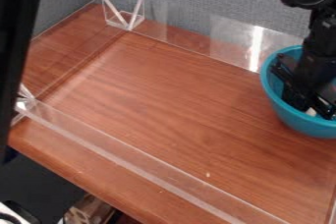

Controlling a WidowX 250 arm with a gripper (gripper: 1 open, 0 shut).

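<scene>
A teal bowl [278, 108] sits at the right edge of the wooden table. My black arm comes down from the top right into it, with the gripper [308, 92] low inside the bowl. The fingers are dark and partly hidden by the bowl's rim and the arm, so whether they are open or shut is unclear. Some small pale item shows near the fingertips, too small to tell what it is.
Clear plastic walls [132, 159] with clear corner brackets [122, 17] bound the table [157, 100]. Its middle is bare. A dark vertical post fills the left edge, and a grey fabric panel stands behind.
</scene>
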